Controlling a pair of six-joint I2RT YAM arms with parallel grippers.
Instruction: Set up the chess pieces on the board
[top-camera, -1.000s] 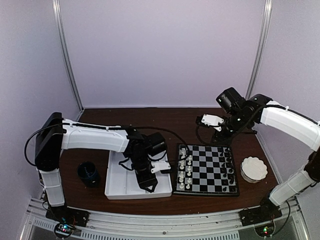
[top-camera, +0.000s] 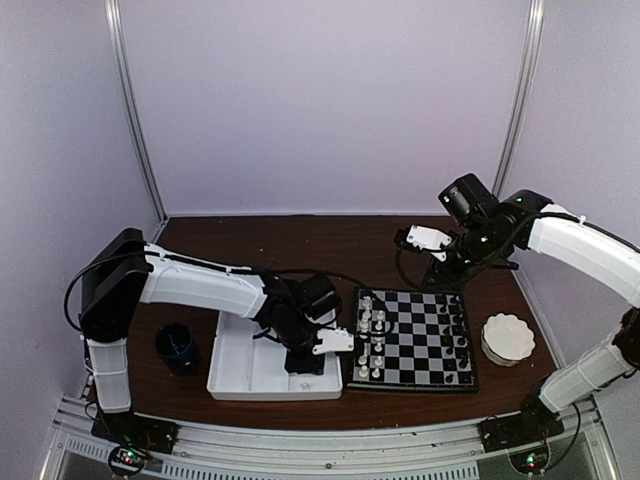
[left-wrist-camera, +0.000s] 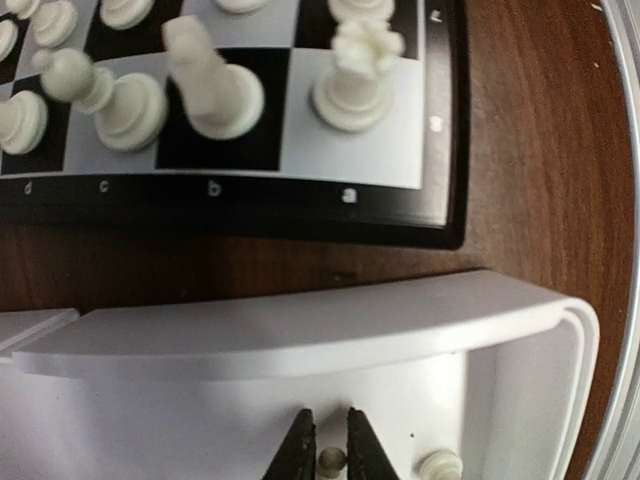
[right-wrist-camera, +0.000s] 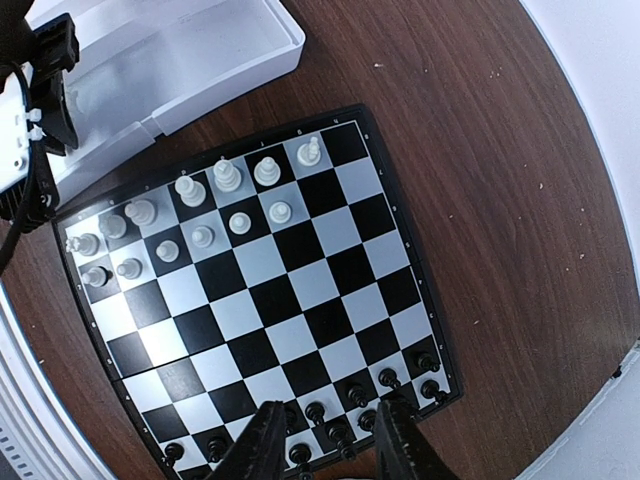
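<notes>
The chessboard (top-camera: 415, 340) lies right of the white tray (top-camera: 245, 370). White pieces (right-wrist-camera: 227, 175) fill most of two rows on its tray side; the squares at those rows' far end are bare. Black pieces (right-wrist-camera: 338, 432) stand along the opposite side, partly hidden by my right gripper, which hangs open and empty above them. Down in the tray, my left gripper has its fingers apart around a small pale piece (left-wrist-camera: 331, 462); whether they touch it is unclear. Another white piece (left-wrist-camera: 440, 465) sits nearby in the tray corner.
A dark cup (top-camera: 177, 348) stands left of the tray, and a round white-topped container (top-camera: 507, 338) right of the board. The tray's raised wall (left-wrist-camera: 300, 335) separates my left gripper from the board. Behind the board the wooden table is clear.
The left arm has shifted right within the tray, toward the wall nearest the board. The right arm has moved slightly right. No change shows on the board.
</notes>
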